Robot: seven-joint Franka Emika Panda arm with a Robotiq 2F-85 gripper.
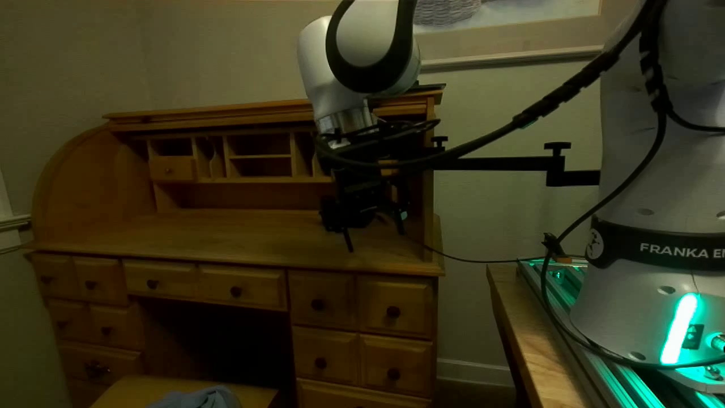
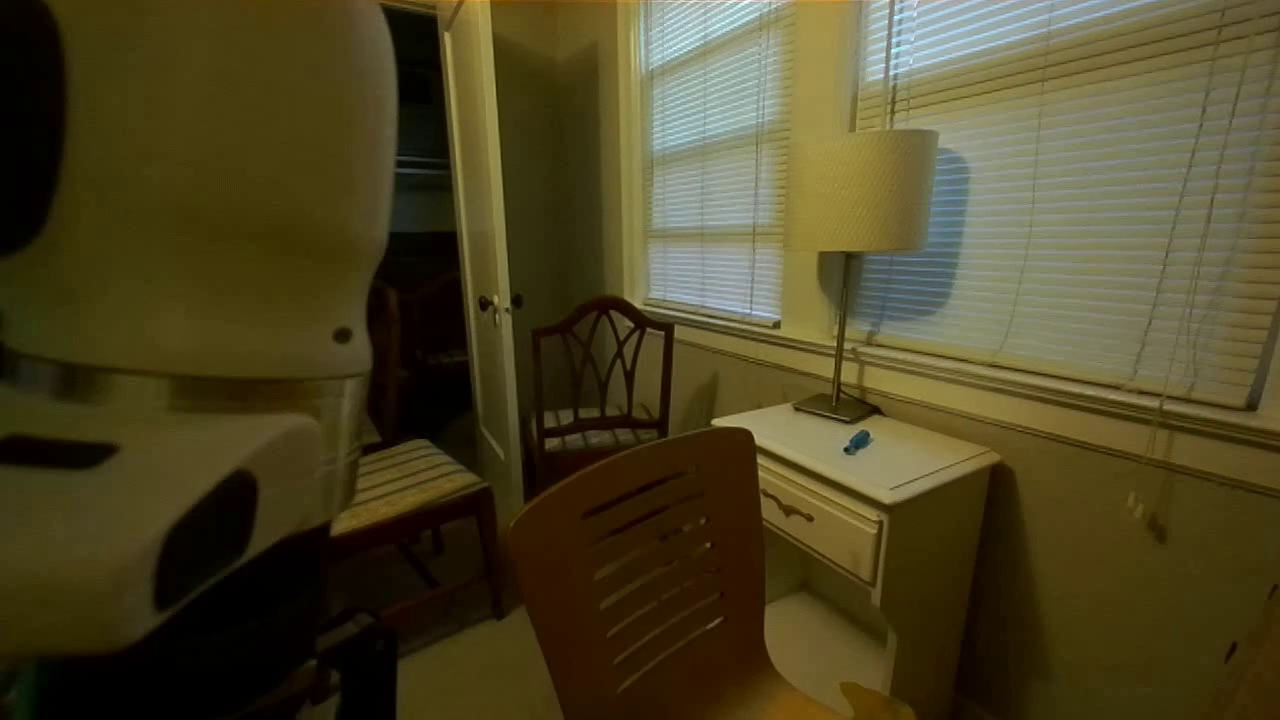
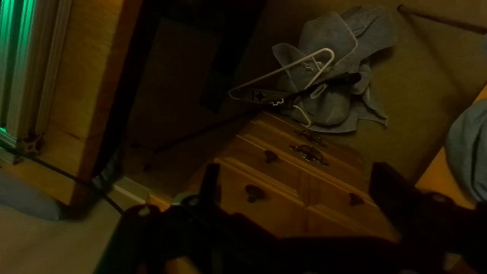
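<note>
My gripper (image 1: pixel 375 231) hangs in front of the right part of the roll-top desk, tilted, with its fingertips near the desktop's height. In the wrist view the gripper stands open, its fingers wide apart and nothing between them. Beyond the fingers show wooden drawers (image 3: pixel 278 182) with dark knobs. A grey cloth (image 3: pixel 331 107) lies on the floor past the drawers, with a white hanger (image 3: pixel 278 70) over it. In exterior view 1 a dark shape at the gripper's left side merges with it, so I cannot tell the two apart.
Right of the desk is a wooden table edge (image 1: pixel 527 326) beside my base. A seat (image 1: pixel 129 394) with a blue-grey cloth (image 1: pixel 200 398) stands in front. The left desktop is clear. Exterior view 2 shows a chair (image 2: pixel 654 540) and a nightstand (image 2: pixel 828 534) with a lamp (image 2: pixel 864 192).
</note>
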